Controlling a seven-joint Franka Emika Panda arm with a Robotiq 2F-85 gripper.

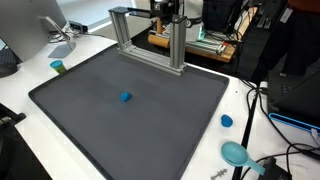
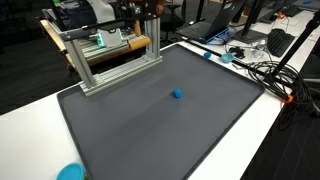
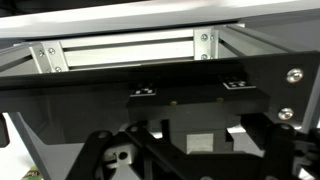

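Note:
A rack with a dark top bar and pale metal uprights stands at the far edge of the grey board in exterior view 1. Close over this bar is my gripper, its fingers apart. A dark block lies between and just below the fingertips in the wrist view; contact with it cannot be made out. An orange-brown piece hangs under the bar in exterior view 1. Most of the gripper is cut off or lost against dark parts in both exterior views.
A small blue piece lies on the grey board, which is otherwise largely clear. Right of the board are another blue piece and a turquoise bowl-like thing, near loose black cables. A turquoise-topped cup stands beyond the left edge.

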